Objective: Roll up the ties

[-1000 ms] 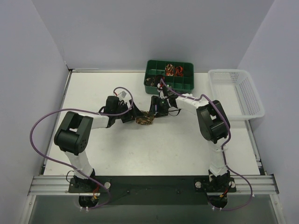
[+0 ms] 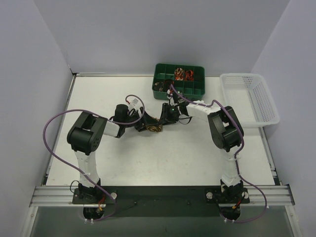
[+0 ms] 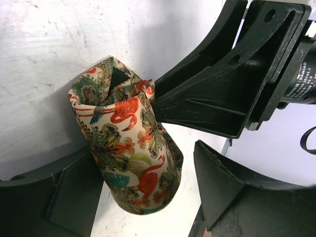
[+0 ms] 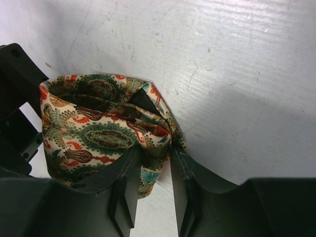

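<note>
A folded or loosely rolled tie (image 2: 155, 128) with a cream, red and green floral pattern stands on the white table between the two grippers. In the left wrist view its loop (image 3: 131, 148) stands between the spread fingers of my left gripper. The right-hand finger (image 3: 229, 190) is clearly apart from the cloth; the other lies close along it, contact unclear. My right gripper is shut on one end of the tie (image 4: 106, 138), its fingertips pinching the layered fabric. A dark inner part shows within the fold.
Behind the grippers is a green divided box (image 2: 195, 92) holding several rolled ties. An empty white basket (image 2: 247, 123) stands at the right. The front of the table (image 2: 158, 165) is clear.
My left arm has shifted right and slightly toward the front, bringing its gripper further over the tie. The right arm has stayed in place.
</note>
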